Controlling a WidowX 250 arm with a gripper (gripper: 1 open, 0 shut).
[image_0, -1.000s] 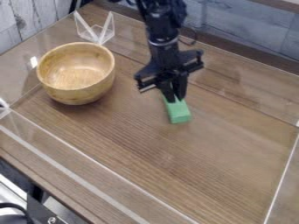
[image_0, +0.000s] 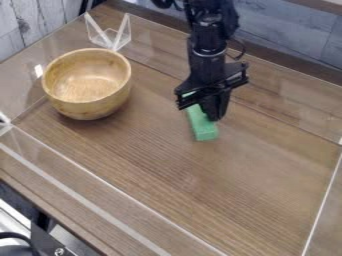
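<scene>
My black gripper (image_0: 206, 94) hangs in the upper middle, low over the top end of a green block (image_0: 203, 124) that lies on the wooden table (image_0: 187, 200). Its fingers reach down at the block's upper part; whether they grip or touch it cannot be told.
A wooden bowl (image_0: 86, 84) stands at the left. A clear plastic object (image_0: 107, 35) with two prongs is at the back left, near a wall. The front and right of the table are clear.
My gripper moved right and lower over the last second. The block looks nearly in place.
</scene>
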